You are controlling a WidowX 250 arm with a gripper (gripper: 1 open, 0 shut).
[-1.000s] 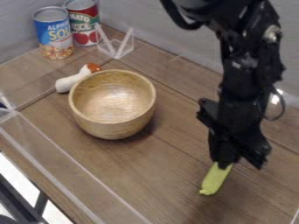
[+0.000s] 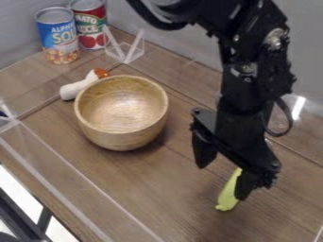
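A black arm reaches down from the top, and its gripper point(image 2: 229, 159) is open, its two dark fingers spread above a long yellow-green object point(image 2: 229, 191) lying on the wooden table point(image 2: 151, 189). The upper part of that object is hidden behind the gripper; whether the fingers touch it I cannot tell.
A wooden bowl point(image 2: 120, 112) sits left of the gripper. A white item with an orange end point(image 2: 78, 87) lies behind it. Two cans, blue point(image 2: 59, 36) and red point(image 2: 90, 24), stand at the back left near a clear plastic stand point(image 2: 121, 47). The front of the table is clear.
The gripper's fingers are now spread wider in view over the yellow-green object than about a second ago. The object and bowl have not visibly moved.
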